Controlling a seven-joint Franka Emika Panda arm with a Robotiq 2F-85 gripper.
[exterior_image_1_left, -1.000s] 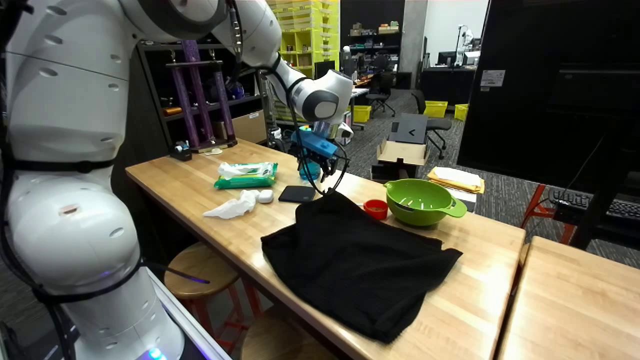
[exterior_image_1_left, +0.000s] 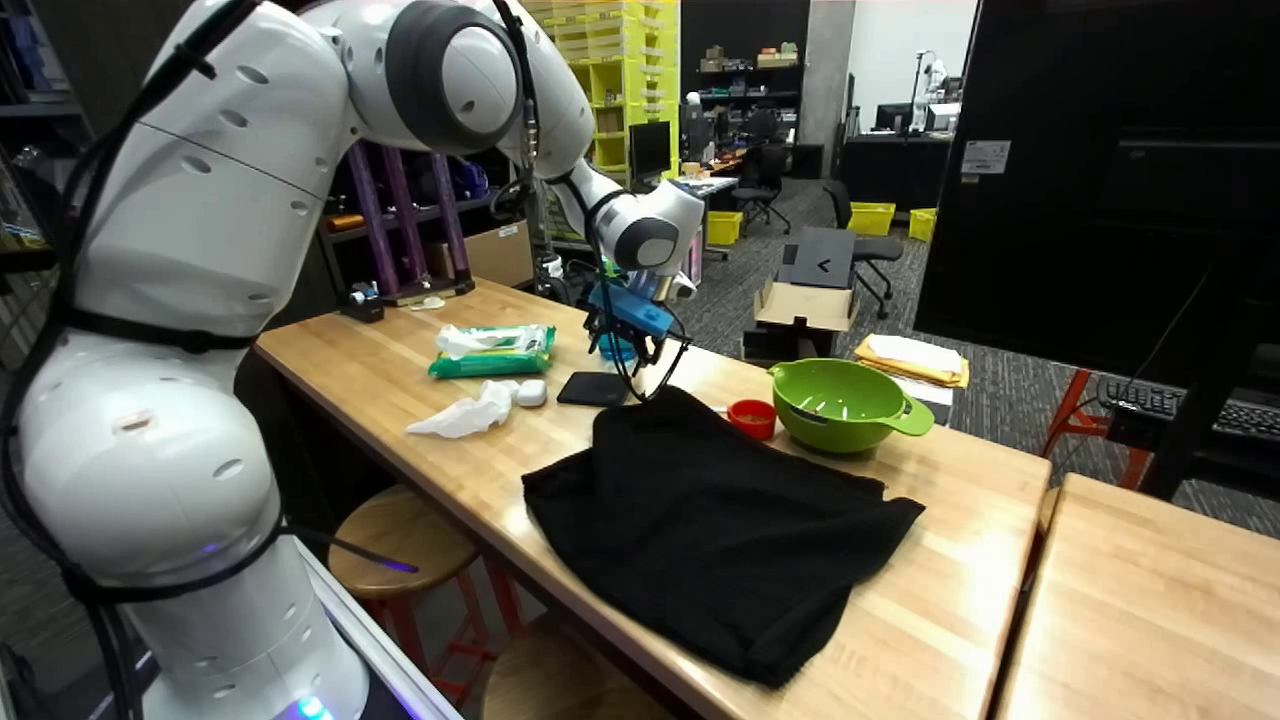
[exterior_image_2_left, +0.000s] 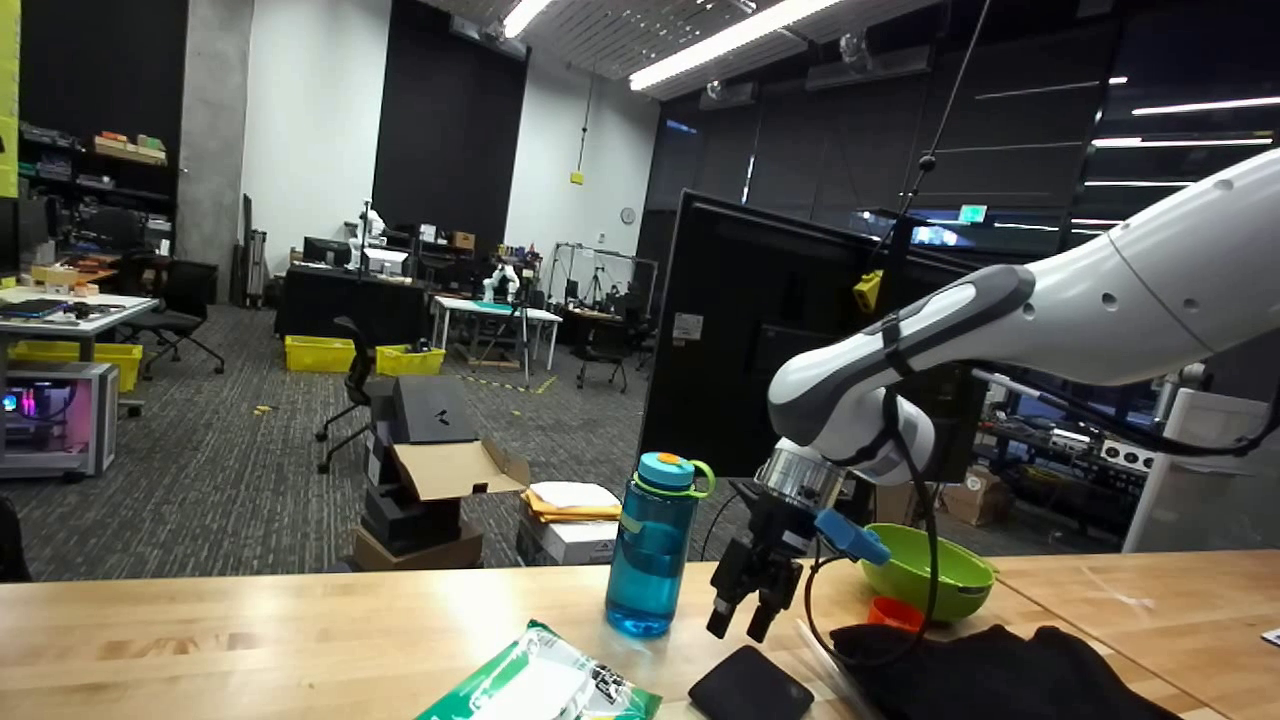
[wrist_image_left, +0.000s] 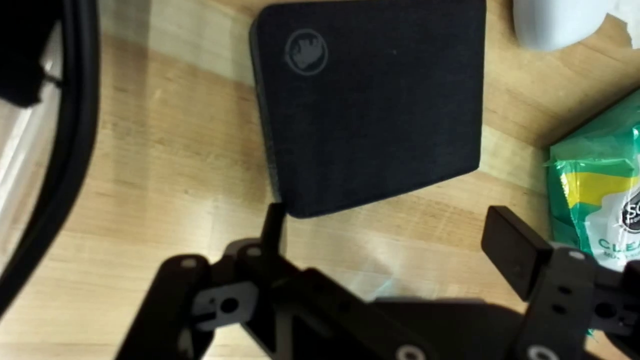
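Note:
My gripper stands open above the wooden table, its two fingertips wide apart with nothing between them. A flat black case (wrist_image_left: 372, 102) with a small round logo lies ahead of the fingers in the wrist view, and its nearest corner shows close to the left fingertip. Seen from exterior view 2, the gripper (exterior_image_2_left: 741, 614) hangs just behind the black case (exterior_image_2_left: 751, 686), off the tabletop. To its left there stands a blue water bottle (exterior_image_2_left: 651, 546), upright, with a green loop on the lid.
A green wipes pack (exterior_image_1_left: 492, 352), crumpled tissue (exterior_image_1_left: 465, 412) and small white item (exterior_image_1_left: 531, 392) lie left of the case. Black cloth (exterior_image_1_left: 720, 528) covers much of the near table. A red cup (exterior_image_1_left: 752, 418) and green colander (exterior_image_1_left: 840, 408) stand behind it.
The gripper has come down a little and shifted slightly left in exterior view 1, and the upper arm has swung right. Objects on the table look unmoved.

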